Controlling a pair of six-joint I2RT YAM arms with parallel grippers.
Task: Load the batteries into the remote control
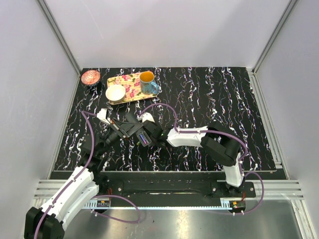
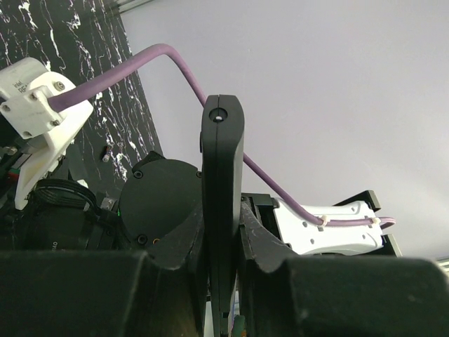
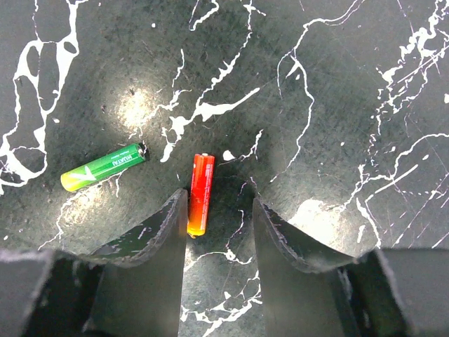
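Observation:
My left gripper is shut on a long black object, the remote control (image 2: 221, 147), held upright between its pads in the left wrist view; in the top view it is raised at the centre-left. My right gripper is above the table, pointing down, its fingers parted with a gap between them. In the right wrist view a red-orange battery (image 3: 200, 189) lies just beyond the gap, by the left fingertip, and a green battery (image 3: 105, 166) lies farther left. The red-orange battery is not held between the right fingers.
At the back left, a flowered tray (image 1: 129, 82) holds a white bowl (image 1: 115, 93) and a blue mug (image 1: 148, 85). A red patterned bowl (image 1: 90, 77) stands left of it. The table's right side (image 1: 219, 94) is clear.

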